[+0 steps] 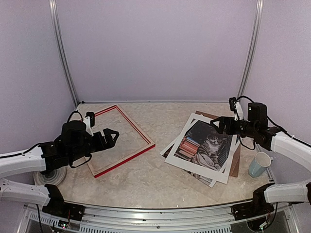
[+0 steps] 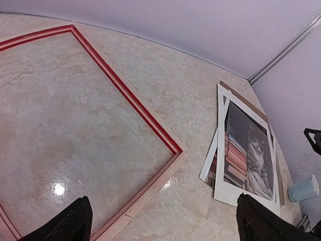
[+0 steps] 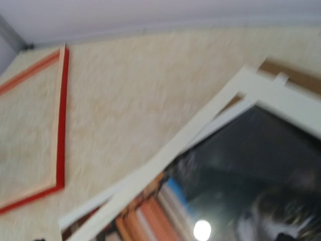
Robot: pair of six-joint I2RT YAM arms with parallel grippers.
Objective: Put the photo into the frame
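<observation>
On the left half of the table lies the empty red and wood frame point(image 1: 129, 158), a bare clear area inside its border. To the right, a cat-and-books photo point(image 1: 206, 145) with a white margin rests on top of a stack. Over the frame's lower middle hovers my left gripper point(image 1: 112, 138), open and empty; the left wrist view shows its fingers point(image 2: 258, 221) wide apart. My right gripper point(image 1: 217, 124) is above the photo's upper right part, open, holding nothing. In the right wrist view its fingers are nearly out of sight, and the photo point(image 3: 241, 165) fills the lower right.
Beneath the photo, another print and a brown board point(image 1: 236, 162) stick out. A light blue cup point(image 1: 259, 164) stands at the right edge, a round, ridged object at the left. Bare table point(image 1: 141, 182) separates frame and stack.
</observation>
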